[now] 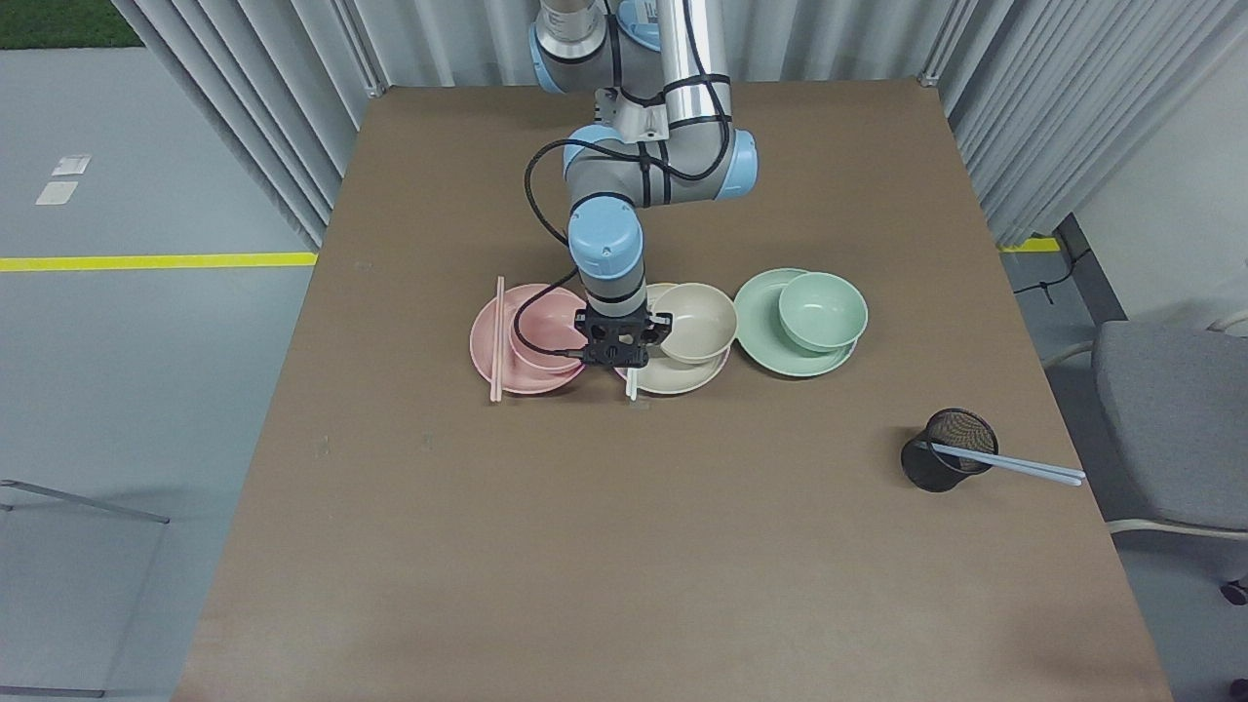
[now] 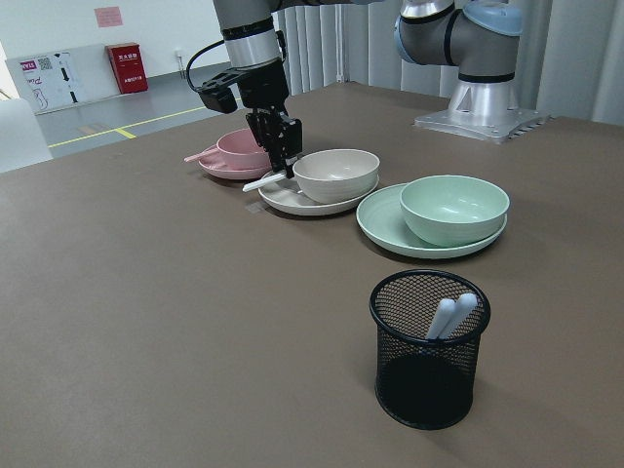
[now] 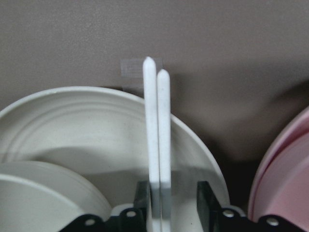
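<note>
My gripper hangs over the cream plate in the middle, its fingers apart on either side of a pair of white chopsticks that lie across that plate's rim, close to the left finger in the wrist view. Beside them on the plate is the cream bowl. The pink plate with its pink bowl and pink chopsticks is to the left in the front view; the green plate with the green bowl is to the right.
A black mesh cup holding light chopsticks stands near the table's right edge. The front half of the table is clear. The arm's base stands at the back.
</note>
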